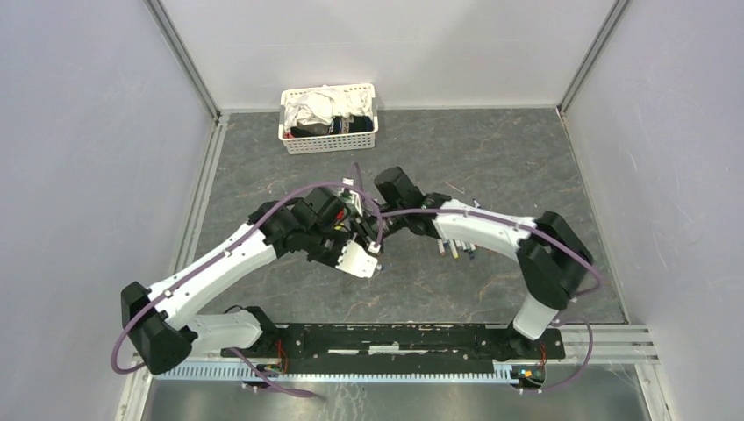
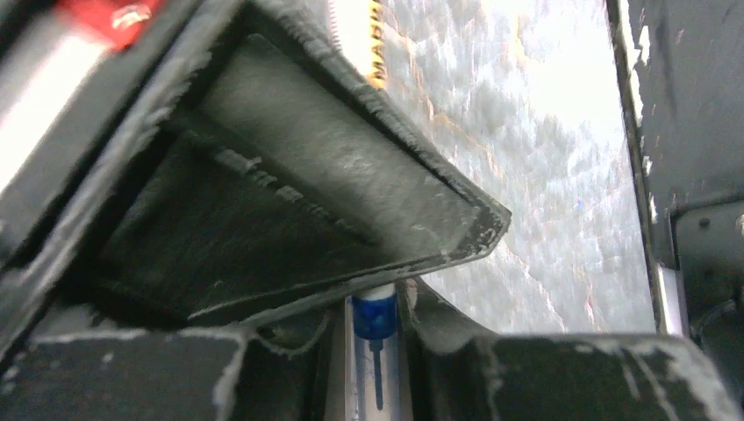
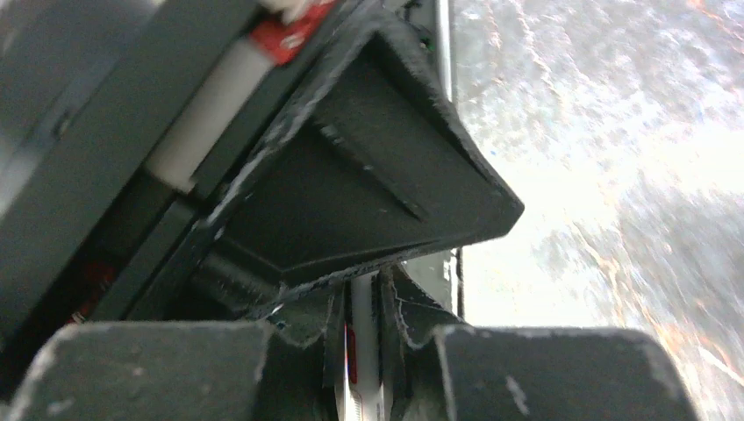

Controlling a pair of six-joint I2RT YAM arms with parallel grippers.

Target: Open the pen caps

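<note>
Both grippers are close together over the middle of the table. In the left wrist view, a clear pen with a blue end is between the fingers of my left gripper, which press it from both sides. Within my right gripper, a slim white pen piece with a little red along one side shows between the fingers. From above, the arms hide most of the fingertips; a small blue-ended piece shows beside them. Whether the two pieces belong to one pen cannot be told.
Several pens lie on the table right of the grippers, partly under the right forearm. A white basket with cloth stands at the back. Purple cables arch along both arms. The front right table is clear.
</note>
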